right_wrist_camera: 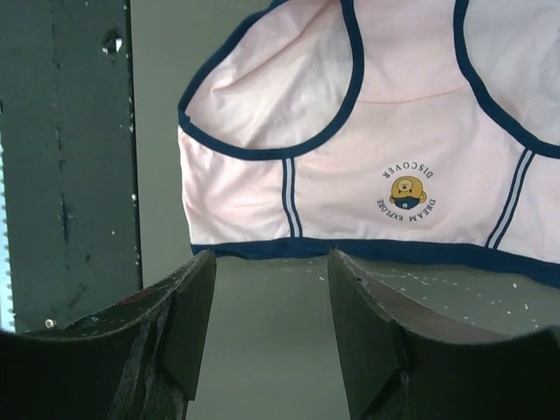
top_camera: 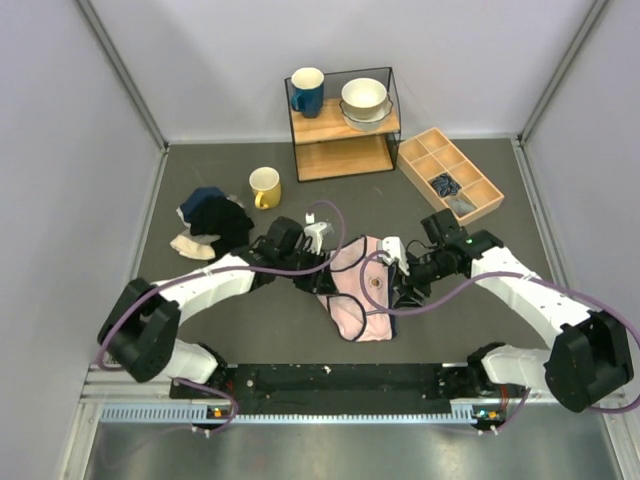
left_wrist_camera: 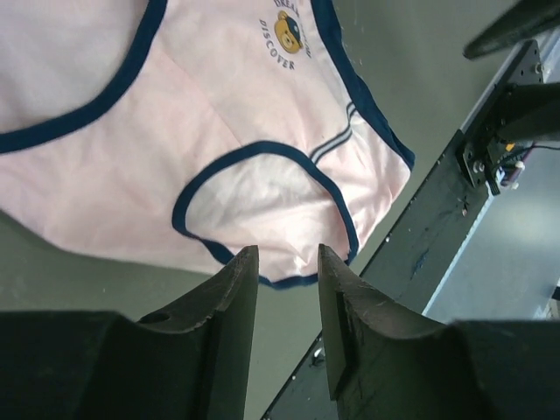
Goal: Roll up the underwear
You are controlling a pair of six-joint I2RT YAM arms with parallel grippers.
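Observation:
Pink underwear with navy trim lies spread flat on the dark table, a small bear print showing in both wrist views. In the left wrist view, my left gripper stands part open above the bound edge of one leg opening of the underwear, with nothing held between its fingers. In the right wrist view, the underwear stretches beyond my right gripper, which is open and empty beside the navy waistband. From above, the two arms partly cover the garment's left and right sides.
Dark folded cloths are heaped at the left. A yellow mug stands behind them, near a small shelf. To the back right sits a wooden divided box. Table between box and underwear is mostly clear.

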